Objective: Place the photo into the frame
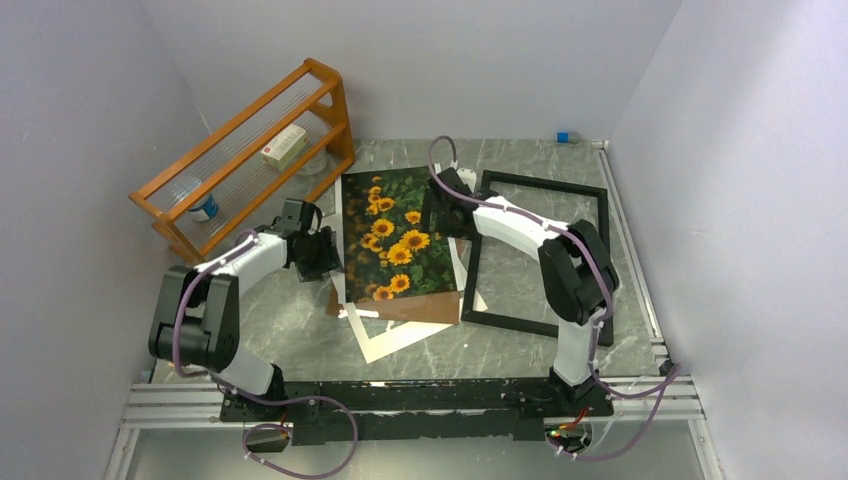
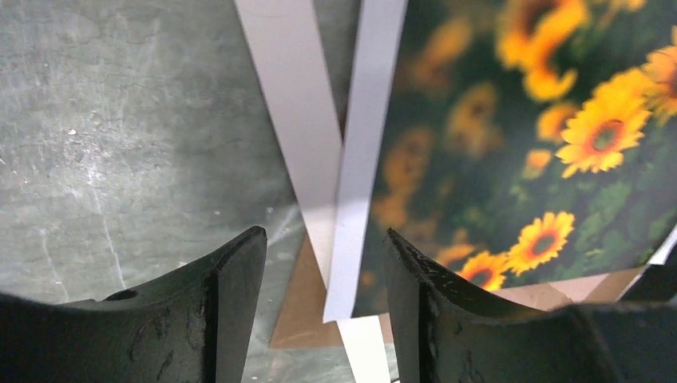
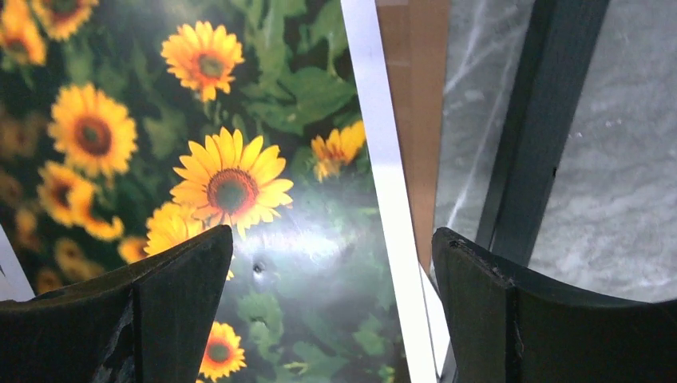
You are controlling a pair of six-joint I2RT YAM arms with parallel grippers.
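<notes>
The sunflower photo (image 1: pixel 398 235) with white side margins lies flat on a brown board (image 1: pixel 430 307) and a cream mat (image 1: pixel 385 347). To its right the empty black frame (image 1: pixel 515 324) rests on the table. At the photo's left edge my left gripper (image 1: pixel 322 268) is open; in its wrist view the white margin (image 2: pixel 361 167) runs up between the spread fingers. Over the right edge stands my right gripper (image 1: pixel 437 222), also open, with the photo's right margin (image 3: pixel 387 159) and part of the picture showing between its fingers. Neither gripper holds anything.
A wooden rack (image 1: pixel 250 150) with a small box (image 1: pixel 285 146) and a blue-white can (image 1: pixel 203 208) stands at the back left. A small blue object (image 1: pixel 567 136) lies at the back right. Bare tabletop shows inside the black frame and in front of the mat.
</notes>
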